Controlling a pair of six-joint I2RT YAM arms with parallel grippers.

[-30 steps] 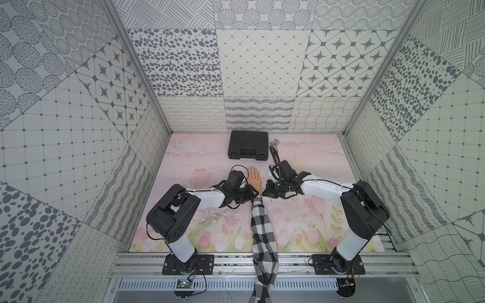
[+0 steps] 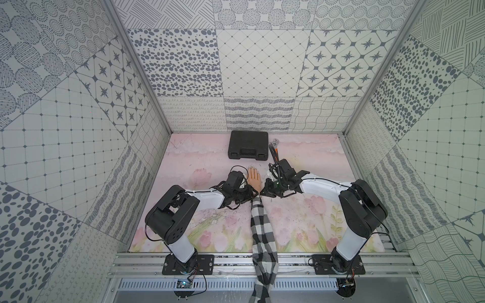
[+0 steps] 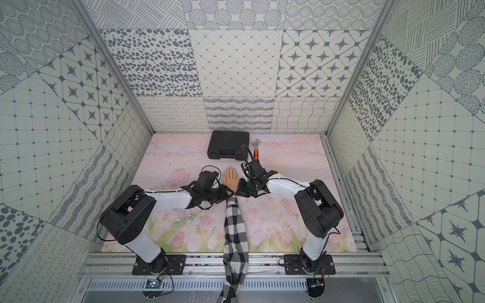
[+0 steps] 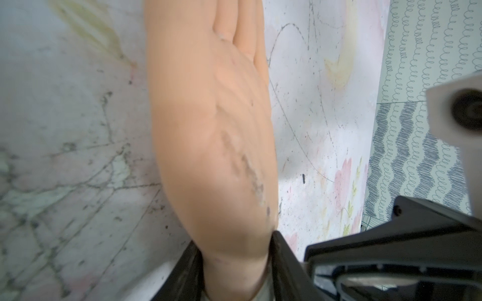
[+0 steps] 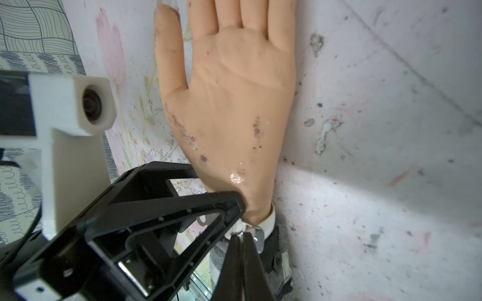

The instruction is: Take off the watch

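Note:
A flesh-coloured hand (image 2: 254,176) lies palm up, a checked sleeve (image 2: 263,237) behind its wrist. The watch's white strap (image 5: 269,225) circles the wrist, its metal buckle (image 5: 258,238) facing up. A watch face is not visible. From the left, my left gripper stands part open at the wrist, one black finger (image 4: 185,276) on either side of it. Both fingers of my right gripper are pressed together, tips by the strap beside the buckle. Nothing shows between them; contact with the strap is hard to tell.
Behind the hand sits a black case (image 2: 248,145), and an orange-handled wrench (image 3: 256,149) lies right of it. My grippers stand close together at the wrist, the left one's frame (image 5: 150,225) crowding the right wrist view. Bare table extends to both sides.
The right gripper has moved slightly left, closer to the wrist. The left arm has shifted very little, and the hand and sleeve look unchanged.

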